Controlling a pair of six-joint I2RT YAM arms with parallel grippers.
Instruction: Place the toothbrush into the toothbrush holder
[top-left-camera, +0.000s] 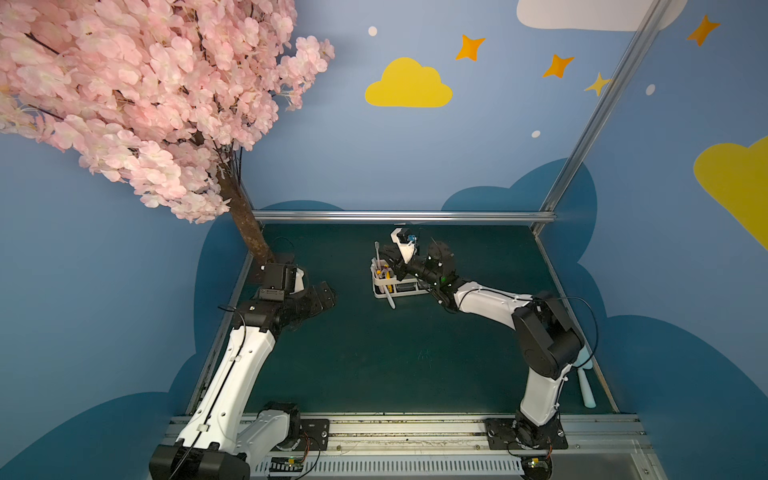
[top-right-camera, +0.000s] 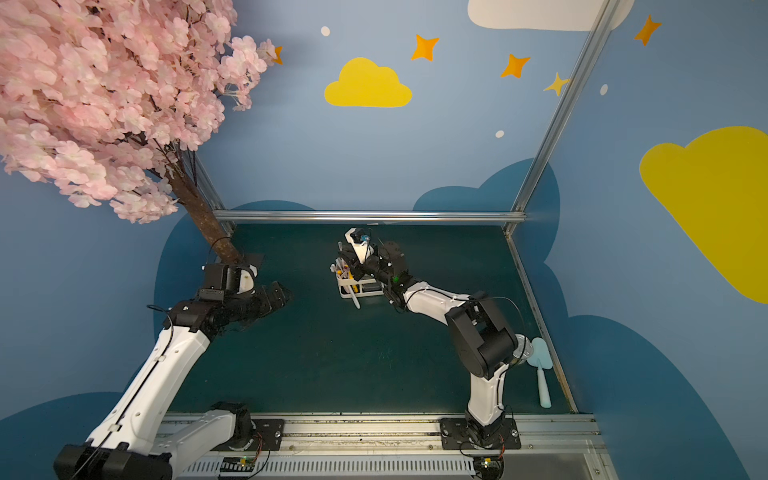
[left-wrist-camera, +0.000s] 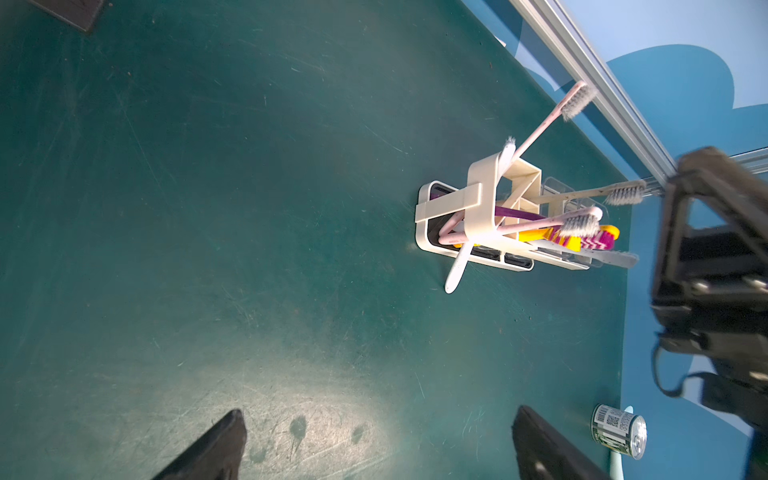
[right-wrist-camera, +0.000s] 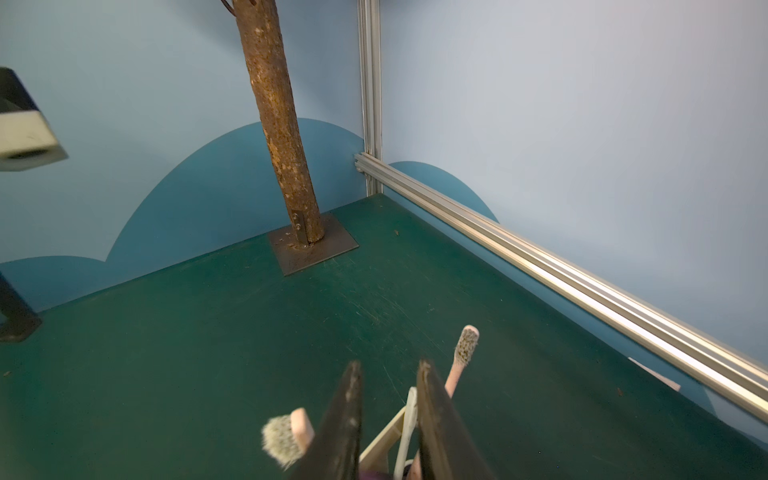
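Observation:
The cream toothbrush holder (left-wrist-camera: 480, 196) stands at the back of the table, with several toothbrushes in it. A white toothbrush (left-wrist-camera: 457, 272) slants at its left end, head up by the top frame and handle sticking out low at the front; the side of the holder hides its middle. My right gripper is over the holder, fingers parted with a gap. Farther off, a slim white stem (right-wrist-camera: 407, 428) shows through that gap, not visibly clamped. Well left of the holder, my left gripper (top-left-camera: 329, 296) is open and empty.
A pink toothbrush (left-wrist-camera: 552, 120) juts from the holder toward the back rail. At the right edge lie a can (left-wrist-camera: 617, 430) and a pale blue spatula-like tool (top-right-camera: 542, 376). The tree trunk (right-wrist-camera: 280, 128) stands at the back left. Front and middle table are clear.

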